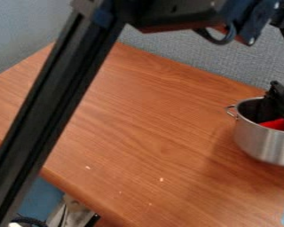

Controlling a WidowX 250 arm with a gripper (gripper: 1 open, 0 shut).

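A steel pot (263, 142) with a loop handle stands at the right edge of the wooden table (132, 133), partly cut off by the frame. A red object (273, 124) is inside it. The black gripper (275, 108) is down at the pot's opening, over the red object; its fingers are dark and overlapped, so whether it is open or shut cannot be told.
A dark arm post crosses the left of the view from top to bottom. A grey fabric panel (180, 58) runs behind the table. The middle of the table is clear. Cables lie below the near left edge.
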